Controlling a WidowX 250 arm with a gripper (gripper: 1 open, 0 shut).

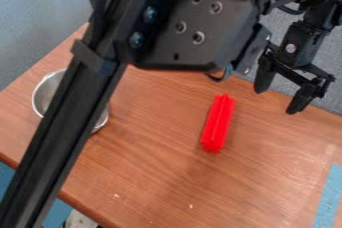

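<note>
A black gripper [286,86] hangs at the right of the camera view, above the back right part of the wooden table, its two fingers spread open with nothing between them. A red elongated object [217,123] lies on the table to the left of and below the gripper, apart from it. A metal bowl [98,123] sits at the left, largely hidden behind a large black arm structure in the foreground.
The wooden table [160,172] has free room in the middle and front. A blue strip [329,194] lies at the right edge. Grey padded walls [40,12] stand behind the table.
</note>
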